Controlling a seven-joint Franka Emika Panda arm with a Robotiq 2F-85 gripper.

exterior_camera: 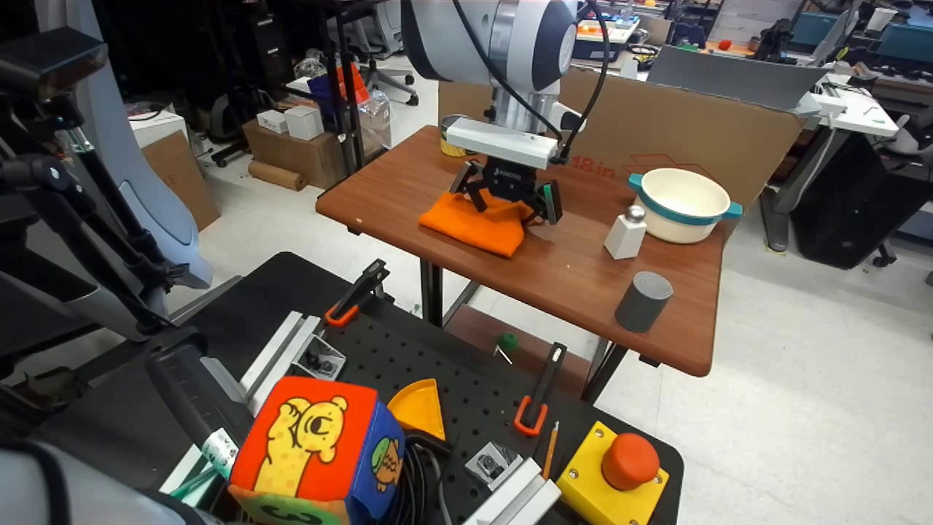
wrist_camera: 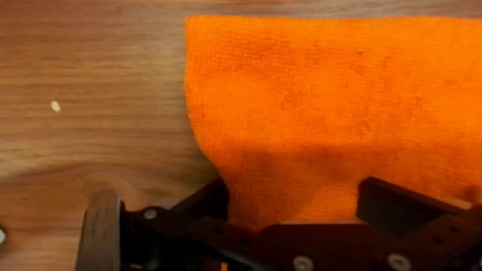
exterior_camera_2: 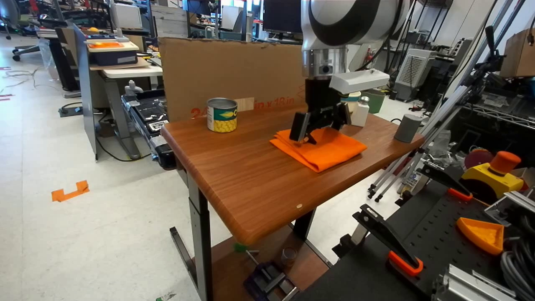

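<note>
An orange cloth (exterior_camera: 479, 226) lies folded on the brown wooden table (exterior_camera_2: 225, 165). My gripper (exterior_camera: 507, 208) is low over the cloth's back part, its fingers apart. In the wrist view, the left finger (wrist_camera: 210, 196) is at the cloth's left edge, while the right finger (wrist_camera: 397, 205) stands over the orange fabric. Cloth shows flat across the gap between them, and no pinched fold is visible. Whether the fingertips touch the cloth is hard to tell.
A corn can (exterior_camera_2: 222, 115) stands at one back corner of the table. Towards the other end are a white shaker (exterior_camera: 626, 233), a cream pot (exterior_camera: 682, 205) with teal handles and a dark grey cylinder (exterior_camera: 643, 302). A cardboard sheet (exterior_camera_2: 225, 67) stands behind the table.
</note>
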